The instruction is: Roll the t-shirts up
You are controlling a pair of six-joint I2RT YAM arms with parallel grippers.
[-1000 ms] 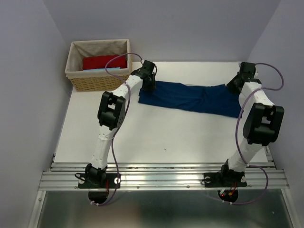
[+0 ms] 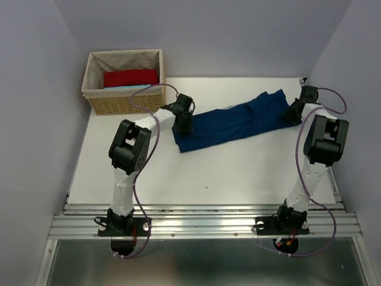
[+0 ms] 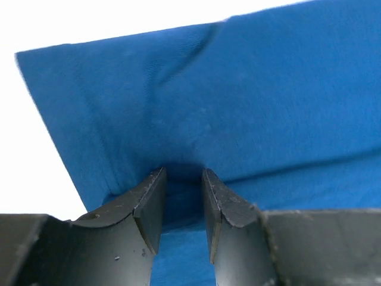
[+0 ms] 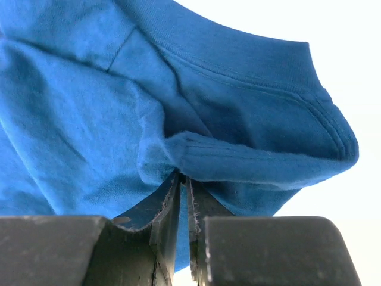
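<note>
A navy t-shirt (image 2: 229, 125) lies stretched long and partly folded across the back of the white table. My left gripper is at its left end, part open, fingertips on the fabric (image 3: 250, 95), with a narrow gap between them. My right gripper is at the right end, shut on a bunched fold of the shirt (image 4: 250, 158), where a seamed band curls over.
A wicker basket (image 2: 92, 101) with a red folded item (image 2: 130, 77) and a light blue one stands at the back left. The front of the table (image 2: 208, 179) is clear.
The shirt's right end has shifted toward the back with my right gripper. My left gripper has moved toward the front, and the shirt's left end now sits lower in the top view.
</note>
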